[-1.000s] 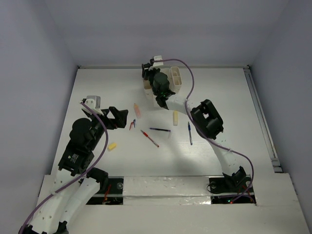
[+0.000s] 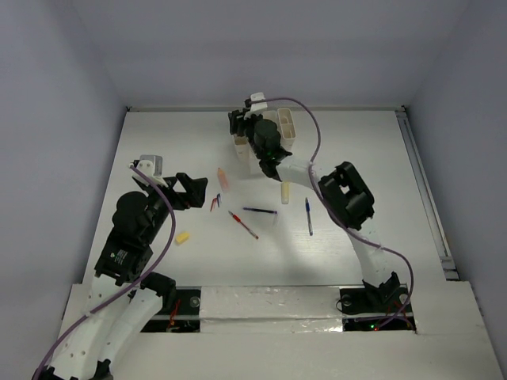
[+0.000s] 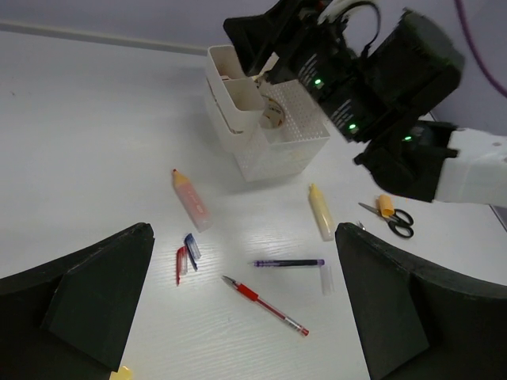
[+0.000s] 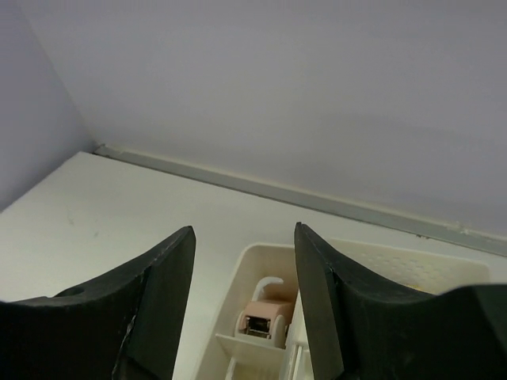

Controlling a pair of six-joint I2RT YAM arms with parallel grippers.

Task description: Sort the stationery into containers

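My right gripper (image 2: 238,120) is open over the white organizer at the back; in the right wrist view a pink item (image 4: 273,313) sits in one compartment, with nothing seen between the fingers. My left gripper (image 2: 192,190) stands open at the left of the table. Loose on the table lie a pink marker (image 3: 192,202), a yellow marker (image 3: 322,212), a red pen (image 2: 243,225), a dark pen (image 2: 260,210), a blue pen (image 2: 309,216), small red and blue pieces (image 3: 181,265), a yellow block (image 2: 181,237) and scissors (image 3: 397,226).
Walls surround the table (image 2: 372,158) at back and sides. The right arm reaches across the right-middle of the table, partly hiding things there. The back left and right parts of the tabletop are clear.
My right gripper has shifted slightly left and its forearm slightly right since the earlier top views. The left arm and the objects on the table appear unmoved.
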